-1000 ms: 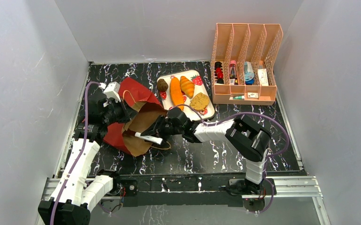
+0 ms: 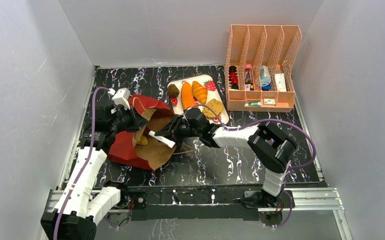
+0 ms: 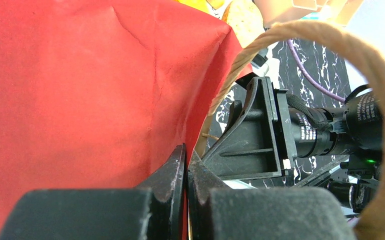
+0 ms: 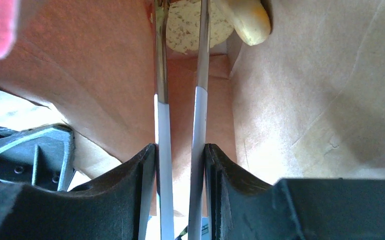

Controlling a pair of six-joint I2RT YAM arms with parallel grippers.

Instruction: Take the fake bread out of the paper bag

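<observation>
The red paper bag [image 2: 130, 150] lies on its side, brown inside. My left gripper is shut on the bag's upper edge beside a rope handle [image 3: 330, 35], holding it up. My right gripper [image 2: 158, 136] is at the mouth; it holds white-handled metal tongs, whose long arms reach inside, nearly parallel with a narrow gap. Inside, the right wrist view shows a flat speckled bread piece [image 4: 180, 35] behind the tongs' tips and an elongated yellow bread [image 4: 250, 22] just right of them; whether either is gripped is unclear. In the top view a yellow piece [image 2: 141, 140] shows in the bag.
A tray [image 2: 178, 82] with several fake bread pieces sits behind the right arm. An orange divided organiser [image 2: 260, 102] stands at the back right. The marble table is clear at the front right.
My right gripper has moved slightly right, the tongs' white part tilting more. The bag's lower flap has shifted right and a yellow piece now shows inside. The left arm is still.
</observation>
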